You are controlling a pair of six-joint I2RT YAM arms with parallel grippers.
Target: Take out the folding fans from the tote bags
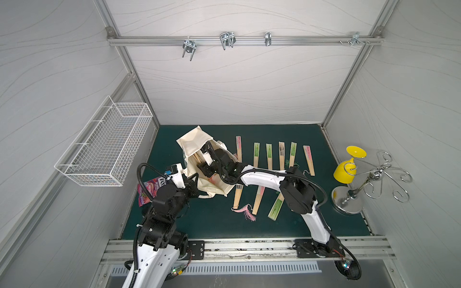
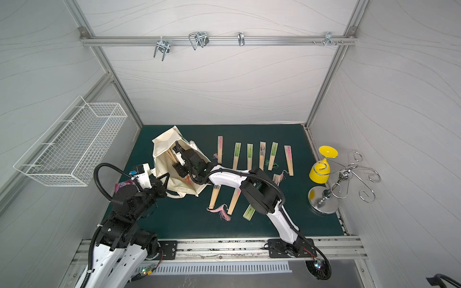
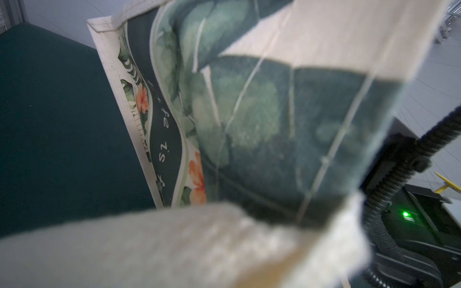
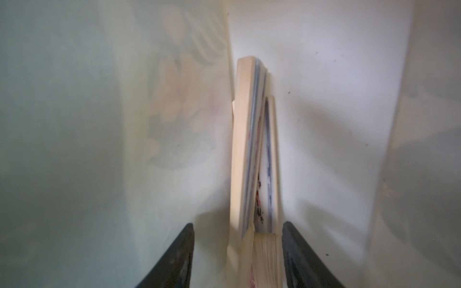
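Note:
A cream tote bag (image 1: 192,136) with a leaf print stands open in the middle-left. My left gripper (image 1: 192,187) is shut at its near-left edge, close to the handle; in the left wrist view the fabric blocks the view of its fingers. My right gripper reaches inside the bag, open, its fingertips either side of several wooden folding fans (image 4: 242,144) stacked lengthwise. More fans (image 1: 269,156) lie on the mat in a back row and a front row, some with pink or green tassels.
A pink packet (image 1: 146,192) lies at the left. A white wire basket (image 1: 103,144) hangs on the left wall. At the right stand a yellow object (image 1: 343,172) and a metal scroll stand (image 1: 350,201). The mat (image 1: 216,225) is bare along its front.

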